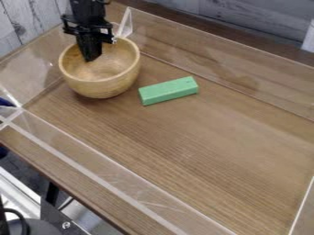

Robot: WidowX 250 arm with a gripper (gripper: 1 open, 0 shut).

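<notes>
My black gripper (88, 47) reaches down from the top left into a light wooden bowl (106, 83), at its back-left part. Its fingertips are small and dark against the bowl's inside, and whether anything sits between them is too small to tell. A green block (168, 90) lies apart to the bowl's right on the wooden table (196, 165).
Clear tape or plastic edging runs along the table's left side. Dark cables lie at the lower left corner. The middle and right of the table are bare.
</notes>
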